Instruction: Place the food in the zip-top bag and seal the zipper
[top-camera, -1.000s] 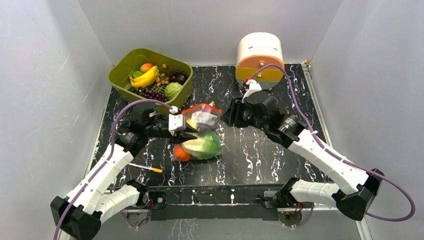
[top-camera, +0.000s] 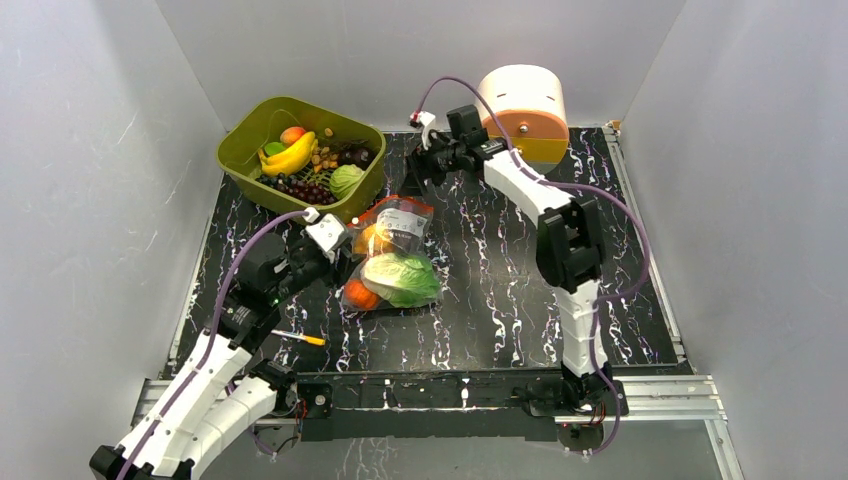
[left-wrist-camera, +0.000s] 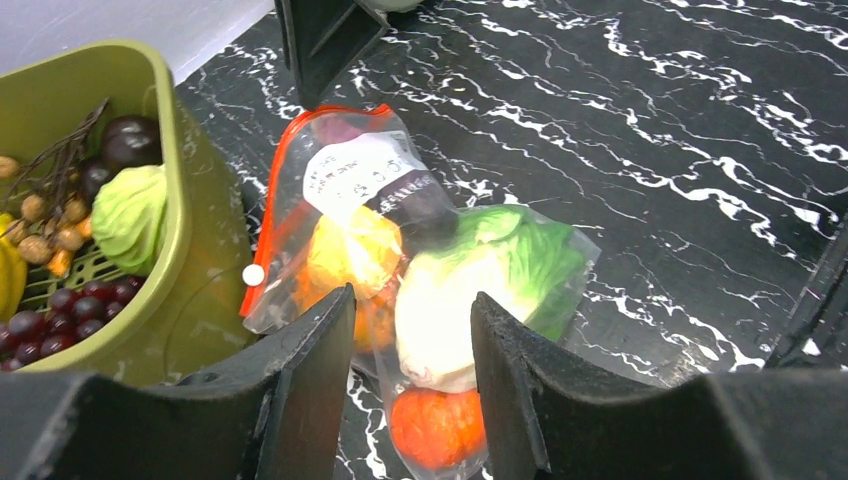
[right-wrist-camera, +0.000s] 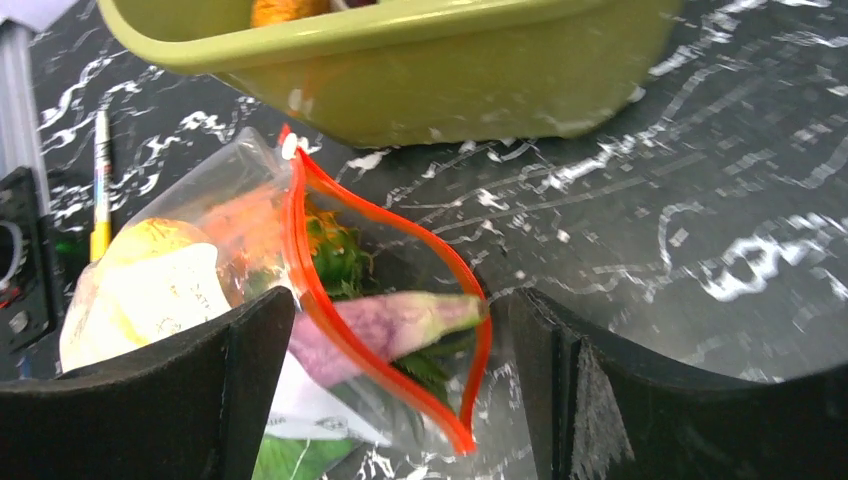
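The clear zip top bag (top-camera: 400, 218) lies on the dark marbled table with its red zipper edge toward the back. Inside it show a leafy lettuce (left-wrist-camera: 500, 270), a round orange item (left-wrist-camera: 437, 428) and a yellow-orange item (left-wrist-camera: 352, 245). At the bag's mouth, a pinkish vegetable (right-wrist-camera: 400, 325) lies between the two red zipper strips (right-wrist-camera: 365, 355), which stand apart. My left gripper is part open over the bag, nothing held between its fingers. Open fingers and an empty gap mark my right gripper, near the bag's mouth at the back.
A green bin (top-camera: 232, 150) of fruit and vegetables stands at the back left, close to the bag's zipper edge. A rounded bread box (top-camera: 520, 100) is at the back right. An orange-tipped marker (top-camera: 312, 340) lies front left. The table's right side is clear.
My right arm has swung back and left, beyond the bag's zipper edge. My left gripper has drawn slightly left, off the bag's middle. The bag has settled flatter.
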